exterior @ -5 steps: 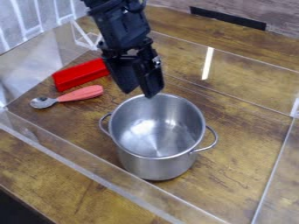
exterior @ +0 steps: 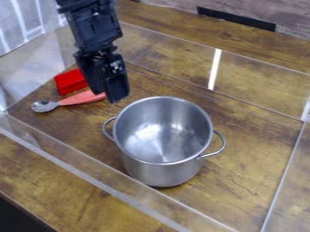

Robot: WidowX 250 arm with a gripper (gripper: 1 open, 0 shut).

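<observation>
My black gripper [exterior: 107, 86] hangs over the left side of the board, above and left of a steel pot [exterior: 161, 149] with two handles. The pot is empty and stands upright in the lower middle. A red block [exterior: 68, 82] lies behind the gripper at the left, partly hidden by it. A spoon with a pink handle and steel head [exterior: 45, 106] lies beside the red block. The gripper appears open, with nothing seen held in it.
The wooden surface [exterior: 248, 109] is clear to the right and behind the pot. Clear panels edge the work area at the left, front and right.
My gripper has moved left, away from over the pot toward the red block and the spoon. The pot and other objects are where they were.
</observation>
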